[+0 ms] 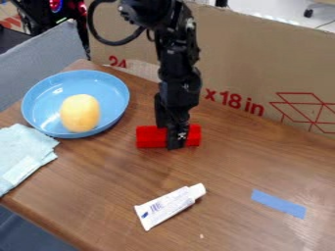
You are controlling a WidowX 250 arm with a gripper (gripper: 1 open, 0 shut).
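Note:
My black gripper [175,125] is lowered over a red block lying in the middle of the wooden table, its fingers open around the block's middle. A blue bowl [108,90] at the left holds a yellow oval object [80,112]. A white tube [167,204] lies at the front.
A folded pale cloth [20,157] is at the left edge, a strip of blue tape [277,204] at the right. A cardboard wall [268,64] stands behind, and a grey padded edge [33,64] borders the left. The table's right side is mostly clear.

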